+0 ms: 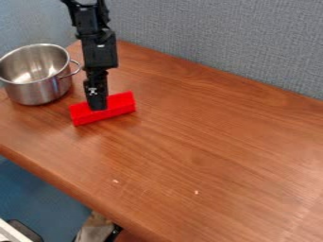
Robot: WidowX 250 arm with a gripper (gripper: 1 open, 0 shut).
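A red block (116, 107) lies on the wooden table, a short way in front of and right of a steel pot (36, 74) with side handles. My black gripper (96, 101) reaches down from the top of the view onto the middle of the red block, its fingertips at the block. Whether the fingers are shut on it is hard to make out.
The table (214, 151) is bare to the right and front. A grey wall (240, 47) runs along the back. The table's edge drops to a blue floor at the lower left.
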